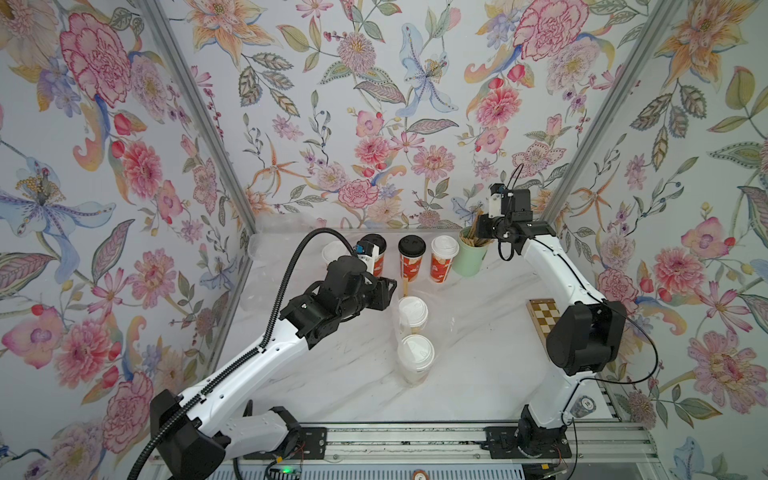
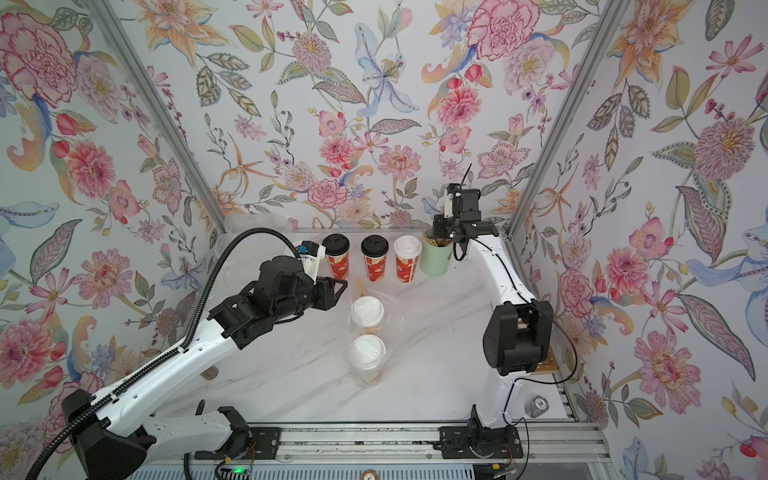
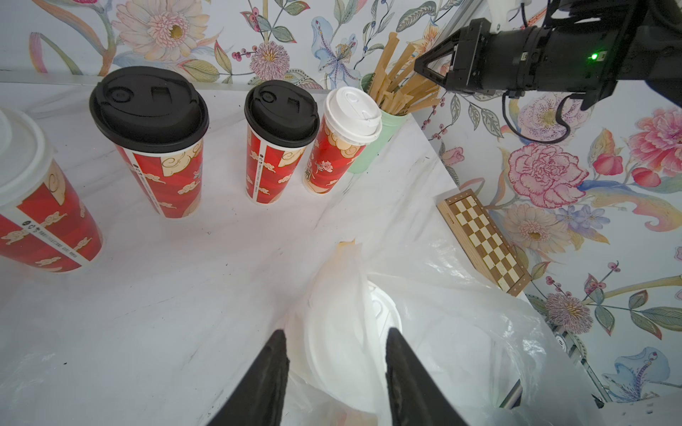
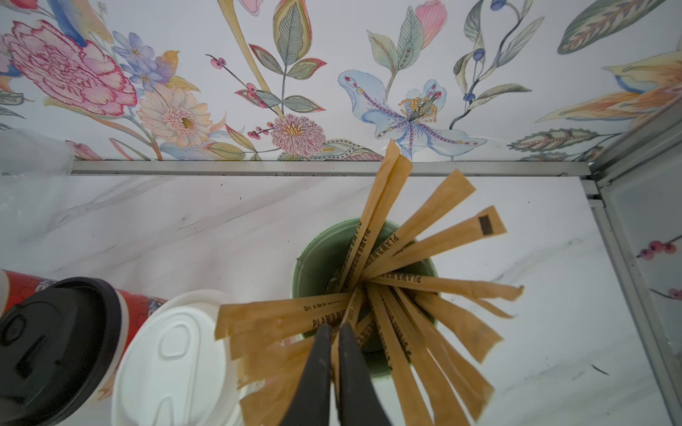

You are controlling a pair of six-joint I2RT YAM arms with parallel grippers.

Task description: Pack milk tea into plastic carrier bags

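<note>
Two white-lidded cups, the back cup point(image 1: 413, 312) and the front cup point(image 1: 417, 354), stand mid-table in a clear plastic bag point(image 3: 454, 312). My left gripper is open above the bag, whose film shows below and between its fingers. At the back right stands a green holder point(image 1: 472, 258) full of paper-wrapped straws point(image 4: 433, 284). Over its near left side in the right wrist view, my right gripper has its fingers close together, with a thin wrapped straw point(image 4: 339, 365) seen edge-on between them. Whether they press on it cannot be made out.
Several red cups with lids line the back; a black-lidded cup point(image 1: 412, 256) and a white-lidded cup point(image 1: 443, 257) stand left of the holder. A checkered board point(image 1: 544, 316) lies at the right edge. The table's front right is clear but for a small grey jar at the corner.
</note>
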